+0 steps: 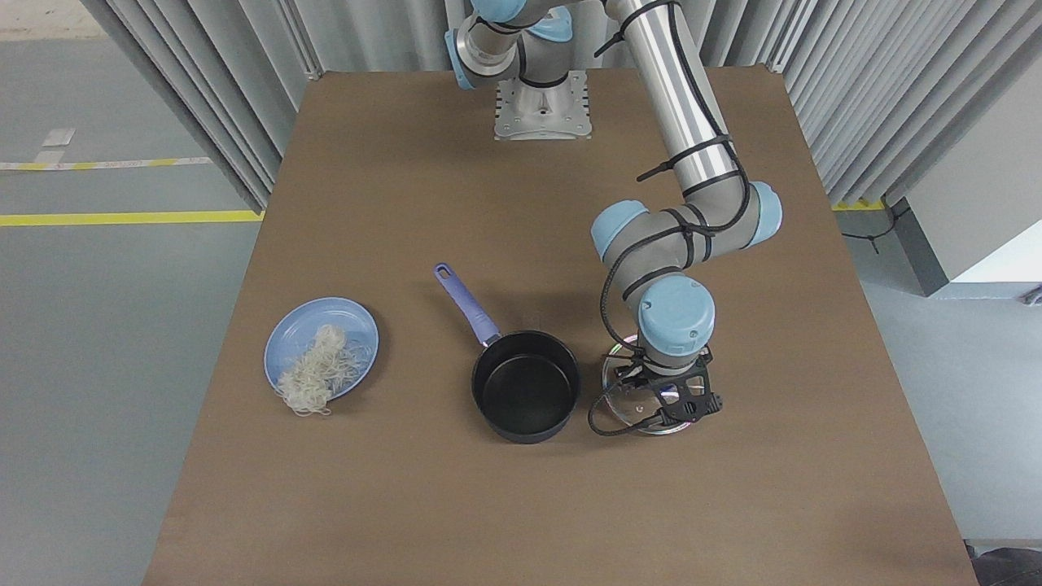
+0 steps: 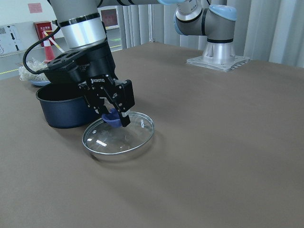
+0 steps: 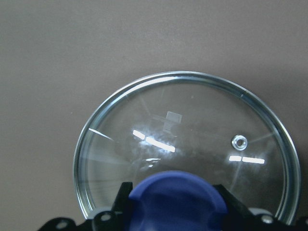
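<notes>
My gripper (image 2: 114, 114) is shut on the blue knob (image 3: 177, 202) of a glass lid (image 2: 118, 140), which is just right of the black pan (image 1: 524, 386), low over the table or resting on it; I cannot tell which. In the wrist view the clear lid (image 3: 187, 120) fills the middle, with the knob at the bottom between the fingers. The pan, with its purple handle (image 1: 464, 298), stands uncovered.
A blue plate (image 1: 298, 332) with white noodle-like strands (image 1: 317, 376) lies left of the pan. The brown table (image 1: 781, 439) is bare at the right and toward the front. The robot's base (image 1: 542, 117) is at the back.
</notes>
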